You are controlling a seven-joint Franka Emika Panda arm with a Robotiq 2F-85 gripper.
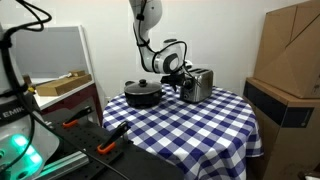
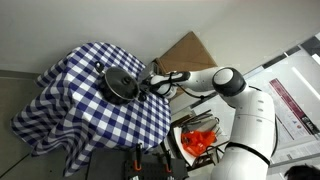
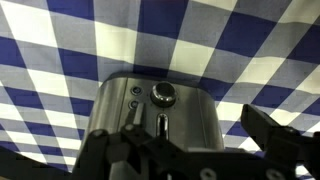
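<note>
A silver toaster (image 1: 202,87) stands on the checked cloth in exterior view 1, beside my gripper (image 1: 184,84). In the wrist view, the toaster's metal end (image 3: 186,102) shows from above, with a round black knob (image 3: 163,94), a vertical slot and small buttons on it. My gripper is open over that end, its dark fingers (image 3: 262,125) wide apart and nothing held between them. Whether a finger touches the toaster cannot be made out. The lever itself is hard to tell from the knob.
A dark lidded pot (image 1: 143,94) sits left of the toaster, close to my arm. Cardboard boxes (image 1: 283,120) stand beyond the table's right side. The blue-and-white checked cloth (image 1: 190,130) is clear in front.
</note>
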